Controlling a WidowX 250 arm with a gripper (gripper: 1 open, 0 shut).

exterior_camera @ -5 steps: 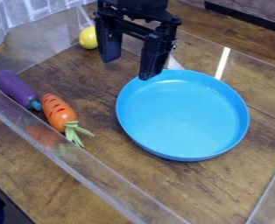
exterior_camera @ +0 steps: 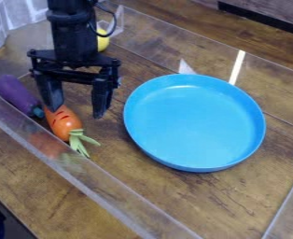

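Note:
The black gripper (exterior_camera: 76, 93) hangs over the orange carrot (exterior_camera: 64, 126) at the left of the camera view, its two fingers spread open, one on either side above the carrot's top part. The carrot lies on the wooden floor with green leaves toward the front. A purple eggplant (exterior_camera: 15, 93) lies just left of it, also left of the gripper.
A large blue plate (exterior_camera: 194, 121) takes up the centre right. A yellow object (exterior_camera: 102, 41) sits at the back, partly hidden by the arm. Clear walls (exterior_camera: 99, 191) edge the area. Bare wood lies in front of the plate.
The gripper has moved from above the plate's back left toward the left and down, over the carrot. The carrot, eggplant and plate have not visibly moved.

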